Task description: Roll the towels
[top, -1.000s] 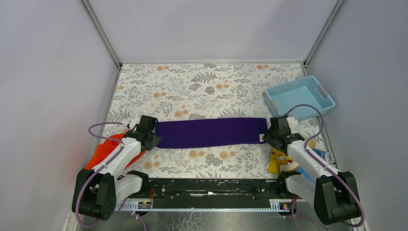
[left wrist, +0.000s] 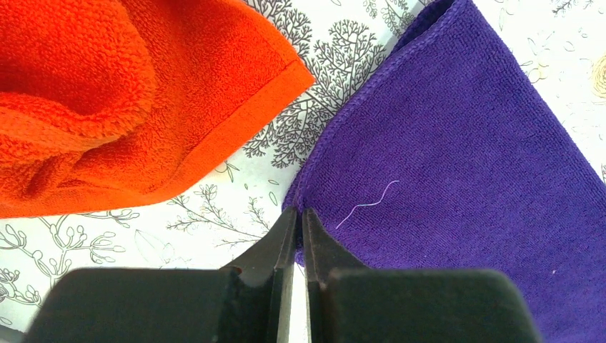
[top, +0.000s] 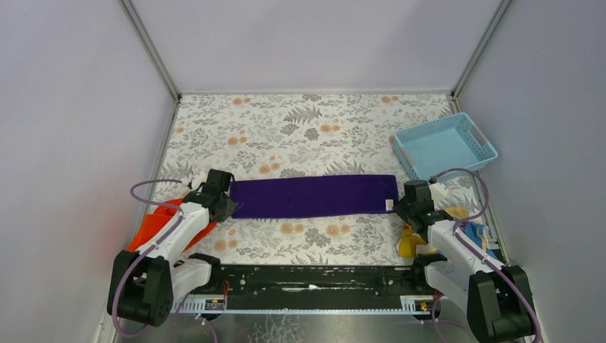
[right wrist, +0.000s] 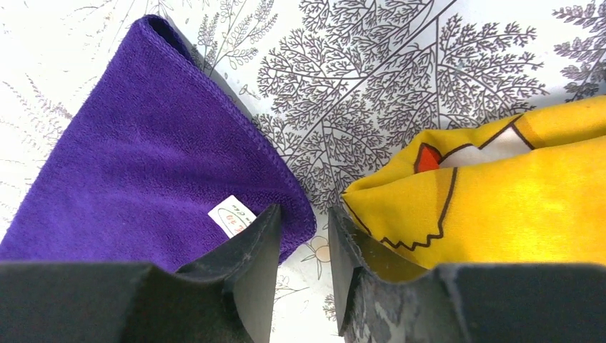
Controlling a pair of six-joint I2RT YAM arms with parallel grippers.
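Note:
A purple towel, folded into a long strip, lies across the middle of the table, with a white label at its right end. My left gripper is shut at the towel's left end, on its near corner edge; whether cloth is pinched between the tips cannot be told. At the right end, my right gripper is part open over the near corner of the purple towel, its fingertips apart, between that towel and a yellow towel. An orange towel lies bunched to the left.
A light blue basket stands at the back right. The yellow towel lies with blue cloth under the right arm. The back and front middle of the table are clear.
The right arm has moved slightly toward the front and right. The left arm has barely moved, and the purple towel looks the same.

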